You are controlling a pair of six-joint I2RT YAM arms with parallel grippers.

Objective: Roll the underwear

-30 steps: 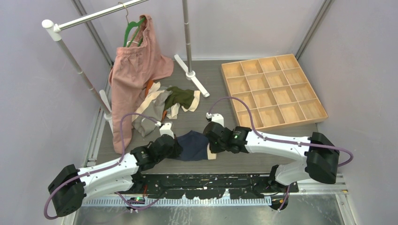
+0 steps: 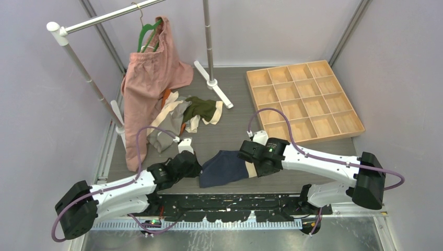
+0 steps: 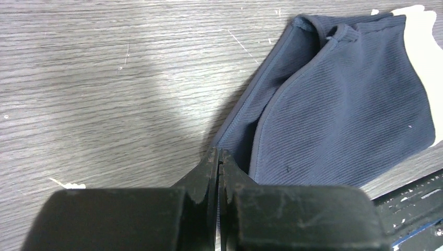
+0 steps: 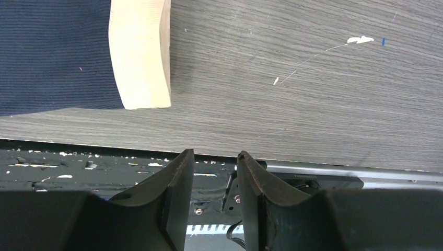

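Observation:
The navy underwear lies flattened between my two arms, its cream waistband toward the right. In the left wrist view its leg edges form two layers, with a dark opening between them. My left gripper is shut, its tips over the left edge of the navy cloth; no cloth shows clearly pinched between them. To the right of the waistband, clear of the fabric, my right gripper stands part open with nothing between its fingers. The top view hides both grippers' tips beneath the arms.
An empty wooden compartment tray stands at the back right. Crumpled clothes lie behind the left arm, below pink trousers on a rack. Bare table extends right of the underwear; a black rail borders the front.
The underwear has shifted to the right and lies more spread out, its lower left corner now uncovered. My right arm has moved right and toward the front; the left arm has barely moved.

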